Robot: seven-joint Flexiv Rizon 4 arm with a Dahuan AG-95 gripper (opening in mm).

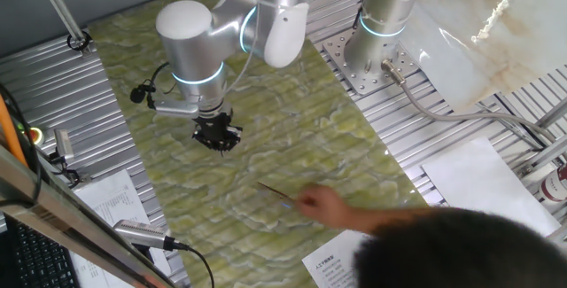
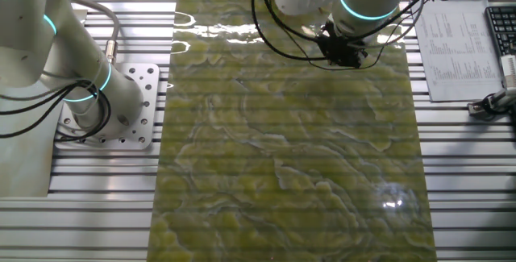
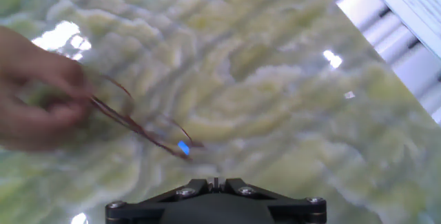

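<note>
A person's hand (image 1: 321, 206) holds thin, dark-framed glasses (image 1: 276, 191) over the green marbled sheet (image 1: 190, 204). In the wrist view the glasses (image 3: 148, 135) look blurred, with a blue glint near one end. My gripper (image 1: 221, 146) hangs above the sheet, to the left of the glasses and apart from them. At the bottom of the wrist view, the gripper's (image 3: 216, 182) black fingers meet in the middle and look shut, with nothing visible between them. Exterior view 2 shows the gripper (image 2: 347, 56) at the top, partly behind cables, and no hand or glasses.
The person's head (image 1: 456, 248) fills the lower right of exterior view 1. Printed paper (image 1: 332, 261) lies by the front edge. My arm's base (image 1: 368, 53) stands at the right. Apart from the hand and glasses, the sheet is clear.
</note>
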